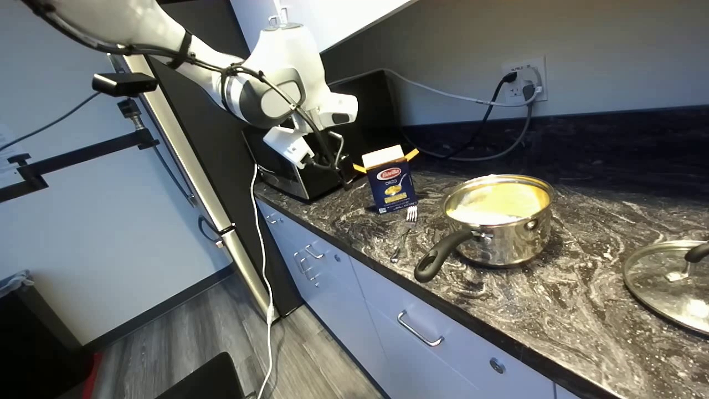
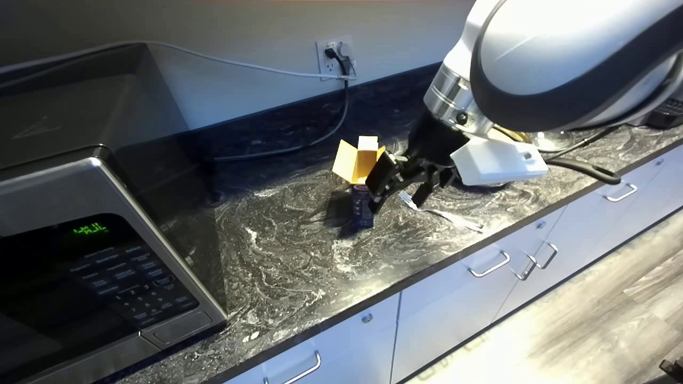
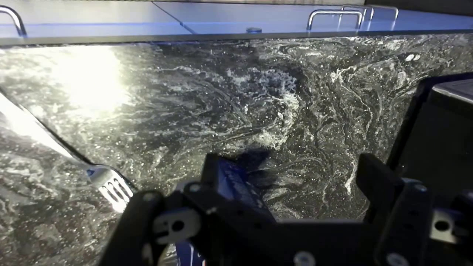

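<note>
A blue Barilla orzo box (image 1: 392,188) stands upright on the counter with its top flaps open. In exterior view 2, its narrow side (image 2: 362,208) shows, partly covered by my gripper (image 2: 395,204). The wrist view has my gripper open, its fingers wide apart; part of the blue box (image 3: 239,181) appears just beside and behind the left finger. No grip on the box is visible. A fork (image 3: 106,177) lies flat on the counter near the box. To the right in exterior view 1 is a steel pot (image 1: 505,233) with yellowish contents and a black handle.
A glass lid (image 1: 671,286) rests on the counter at the far right. The microwave (image 2: 102,256) occupies the counter's other end. Cords (image 1: 492,103) hang from the wall outlet behind. Bare counter (image 2: 288,256) lies between the microwave and the front edge.
</note>
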